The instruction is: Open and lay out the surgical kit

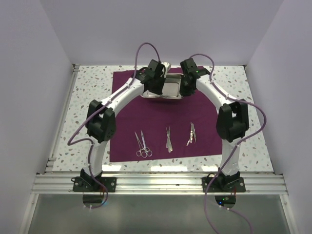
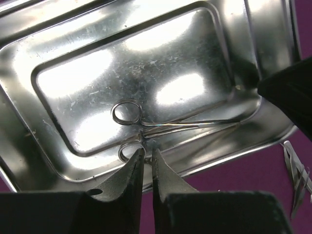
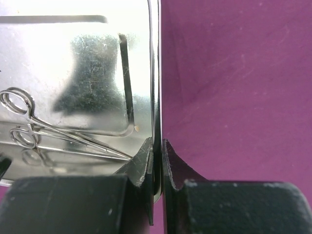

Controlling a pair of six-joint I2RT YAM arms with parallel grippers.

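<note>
A steel tray [image 1: 171, 88] sits at the back of the purple cloth [image 1: 156, 117]. In the left wrist view scissor-like instruments with ring handles [image 2: 126, 123] lie inside along its near side; the right wrist view shows them too [image 3: 29, 112]. My right gripper is shut on the tray's right rim. My left gripper is over the near side of the tray, by the ring handles, its fingertips close together; whether anything is between them I cannot tell.
On the front of the cloth lie instruments: ringed ones at left [image 1: 144, 148], slim ones in the middle [image 1: 168, 141] and several at right [image 1: 191, 134]. The cloth's centre is clear; the speckled table [image 1: 78, 122] shows around it.
</note>
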